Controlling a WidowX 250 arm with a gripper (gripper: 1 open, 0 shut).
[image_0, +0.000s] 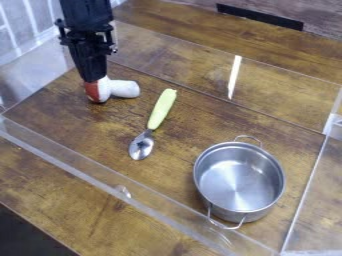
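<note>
My black gripper (94, 78) hangs at the upper left, its tips just above a small object (118, 88) with a white, rounded body and a red end that lies on the wooden table. The tips look close together, with nothing clearly held between them; they partly cover the red end. To the right, a spoon (142, 146) with a pale yellow-green handle lies on the wood.
A steel pot (239, 180) with two wire handles stands at the lower right. Clear low walls (80, 156) border the work area. The middle and upper right of the wood are mostly free.
</note>
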